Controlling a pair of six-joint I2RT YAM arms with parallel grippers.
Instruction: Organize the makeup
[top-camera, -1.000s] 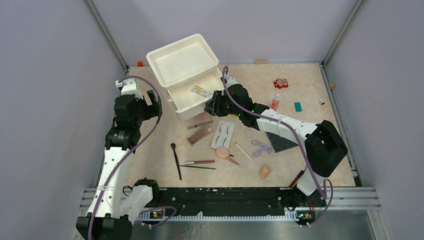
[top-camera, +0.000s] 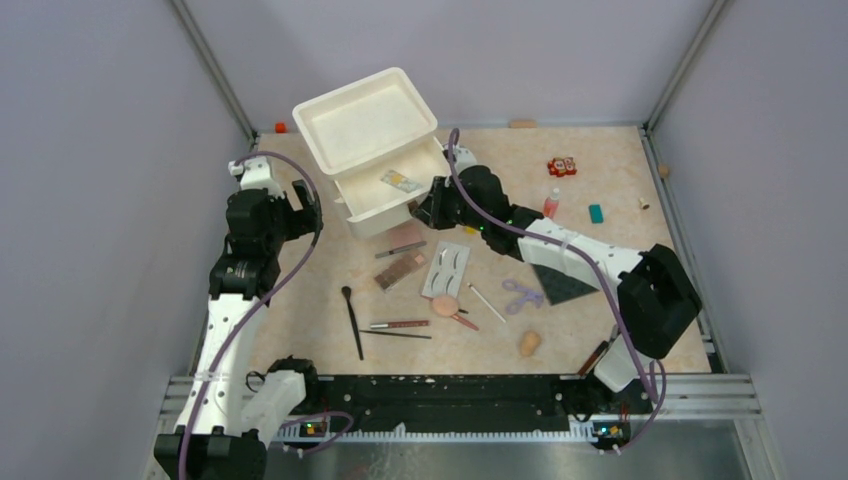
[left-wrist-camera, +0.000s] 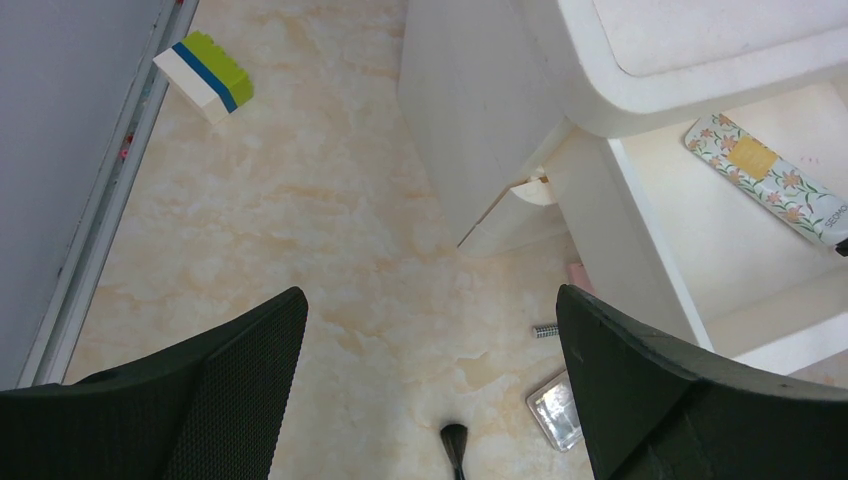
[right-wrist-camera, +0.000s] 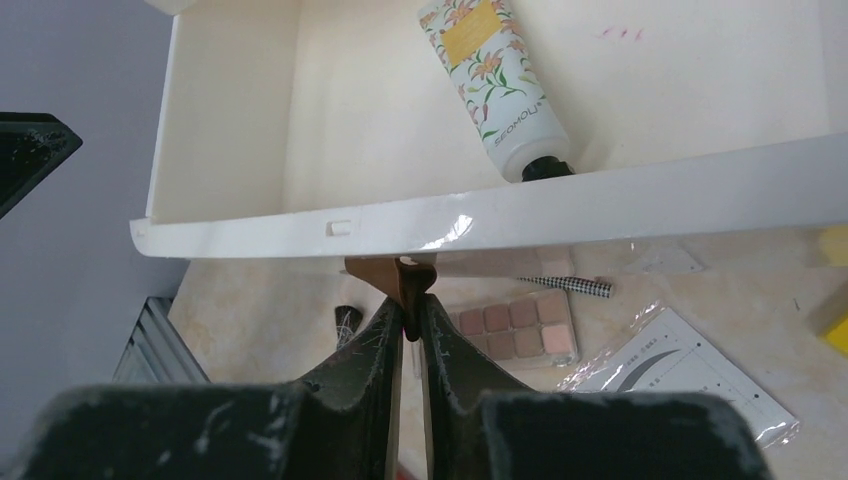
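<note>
The white drawer organizer (top-camera: 364, 115) stands at the back with a drawer (top-camera: 370, 220) pulled out, a floral tube (right-wrist-camera: 495, 95) lying inside. My right gripper is at that drawer's front, fingers close together around the lower end of a brown piece (right-wrist-camera: 380, 272) below the front edge; whether it grips firmly is unclear. My left gripper is open left of the organizer, nothing between its fingers. An eyeshadow palette (top-camera: 400, 270), lash sheet (top-camera: 446, 270), powder brush (top-camera: 445, 308) and dark brush (top-camera: 352, 320) lie on the table.
Scissors (top-camera: 523, 295), a sponge (top-camera: 530, 343), a pink bottle (top-camera: 551, 203), a dark mat (top-camera: 565, 285) and small items lie on the right. A green-and-white block (left-wrist-camera: 205, 75) is at the left edge. The table's left front is fairly clear.
My right gripper has shifted very slightly at the drawer front, its fingers appearing closer together. The left arm has barely moved.
</note>
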